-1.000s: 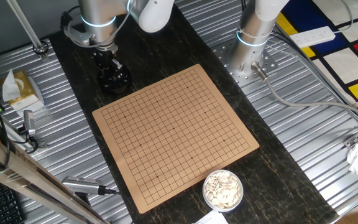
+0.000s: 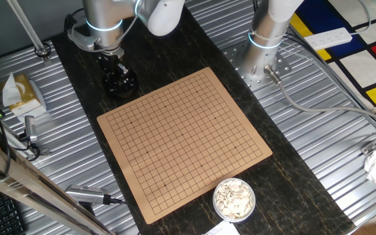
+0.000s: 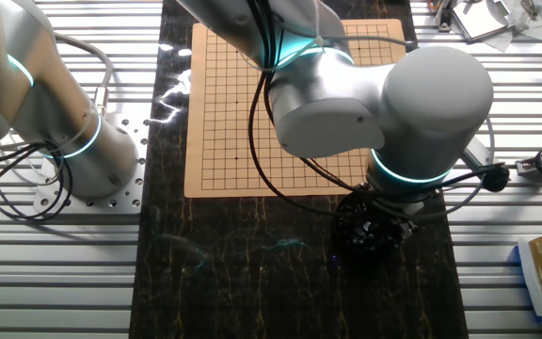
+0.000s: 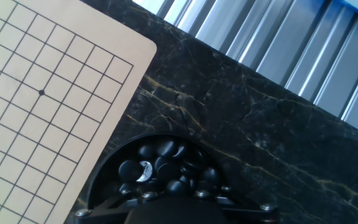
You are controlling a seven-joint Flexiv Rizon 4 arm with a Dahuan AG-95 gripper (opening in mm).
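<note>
My gripper [image 2: 117,73] points down over a black bowl [image 2: 128,89] beside one corner of the wooden grid board [image 2: 181,137]. In the wrist view, glossy black stones [image 4: 165,148] fill the bowl, one with a bright glint. The dark gripper crosses the bowl's near side at the bottom edge. Its fingertips blend into the black stones, so I cannot tell how the fingers stand or whether a stone is between them. No stones lie on the board's visible part.
A clear bowl of white stones [image 2: 234,200] stands beside the board's opposite side. My arm's base [image 2: 258,62] is mounted beyond the black mat [image 2: 175,55]. A tissue box [image 2: 25,96] sits off to the left. Cables [image 3: 262,141] hang along my arm.
My arm has shifted only very slightly near the black bowl. The board and the white stones have stayed where they were.
</note>
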